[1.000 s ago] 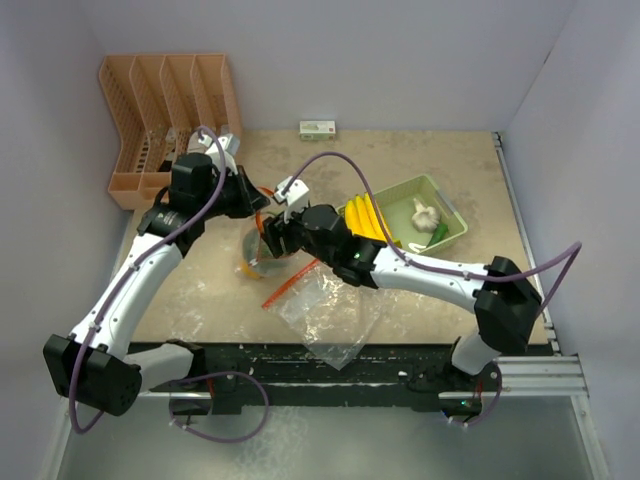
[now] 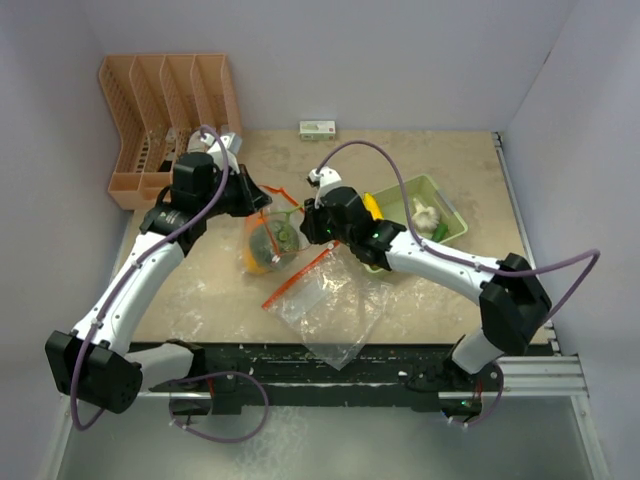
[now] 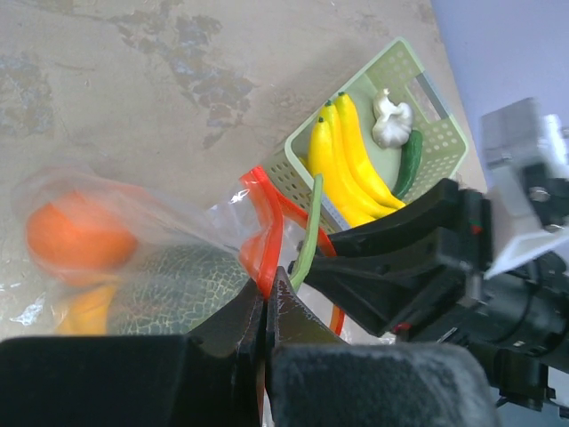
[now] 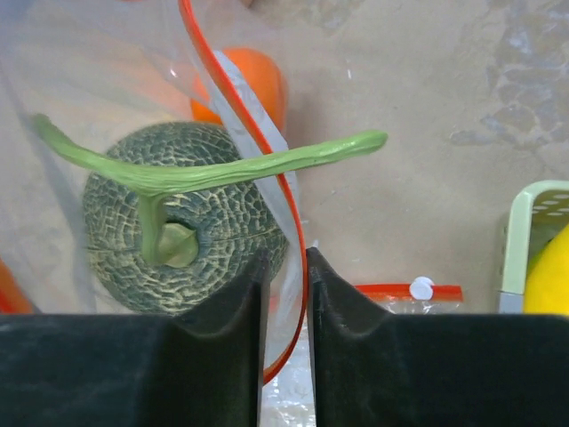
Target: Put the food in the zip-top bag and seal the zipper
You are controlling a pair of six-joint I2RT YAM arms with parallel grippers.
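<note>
An open clear bag with a red zipper rim holds a green netted melon, an orange item and something yellow. Across its mouth lies the melon's forked green stem, one end poking out past the rim. My left gripper is shut on the red rim, lifting that side of the mouth. On the opposite side, my right gripper is part open, with the rim running through the gap between its fingers.
Right of the bag, a pale green basket holds bananas, garlic and a green cucumber. Another clear bag lies flat in front. A wooden rack and a small box stand at the back.
My right gripper has come from over the bag's mouth out to the right. The stem now shows across the mouth. My left arm stays still.
</note>
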